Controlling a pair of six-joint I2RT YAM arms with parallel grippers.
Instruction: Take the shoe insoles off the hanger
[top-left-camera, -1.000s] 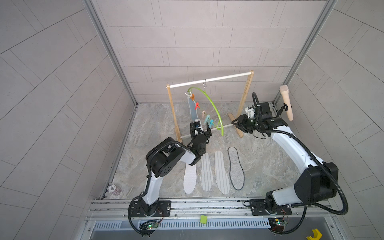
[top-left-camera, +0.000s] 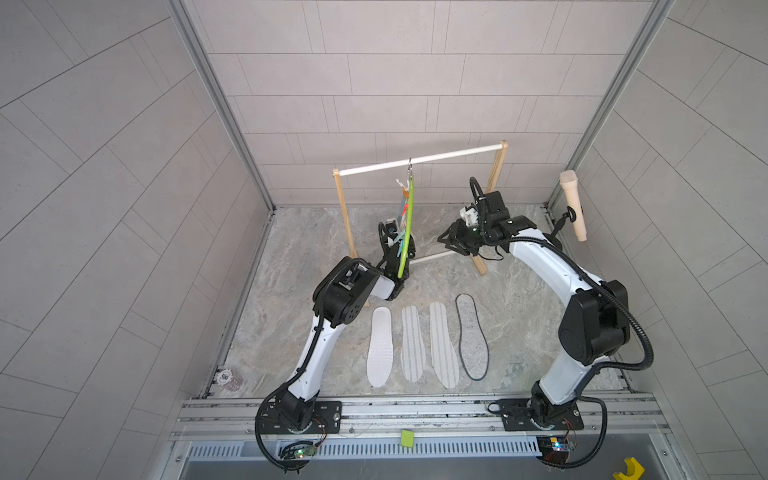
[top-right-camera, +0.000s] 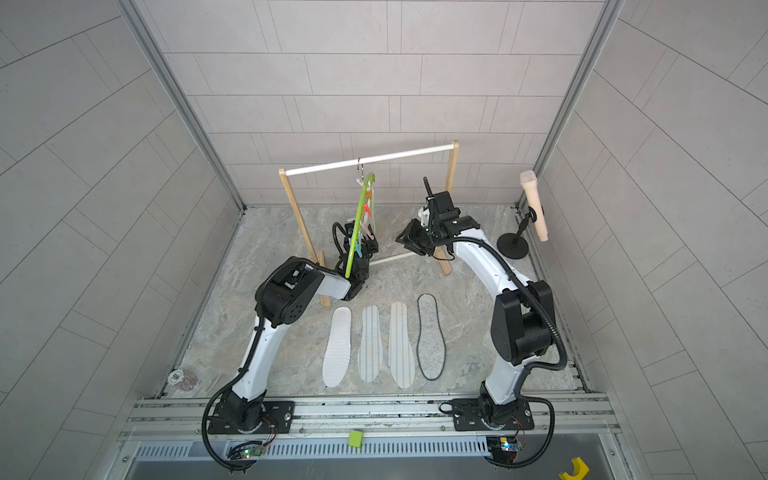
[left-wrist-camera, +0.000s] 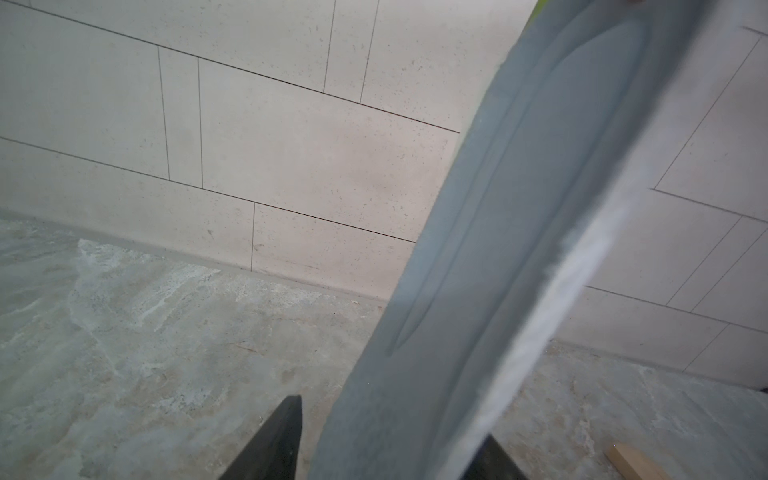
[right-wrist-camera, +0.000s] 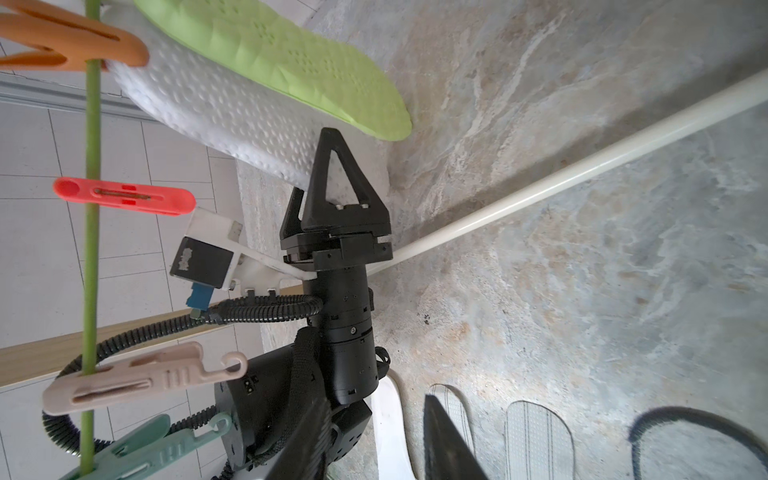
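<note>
The green hanger (top-left-camera: 409, 216) hangs from the rack's white bar (top-left-camera: 452, 155), with coloured clips along it. From it hangs a pale insole beside a lime one; a blue-grey insole face (left-wrist-camera: 504, 240) fills the left wrist view, running between the dark finger tips. My left gripper (top-left-camera: 391, 232) is at the hanging insoles, part open as far as shows; whether it touches them I cannot tell. My right gripper (top-left-camera: 446, 238) is to the right of the hanger, its fingers apart in the right wrist view, with nothing between them.
Several loose insoles (top-right-camera: 336, 344) lie in a row on the front floor. A lower white rod (right-wrist-camera: 560, 180) spans the rack. A microphone-like stand (top-right-camera: 512, 245) stands at the right.
Both arms have moved: the left up and toward the back, the right leftward toward the hanger. The hanger has swung round, now seen nearly edge-on.
</note>
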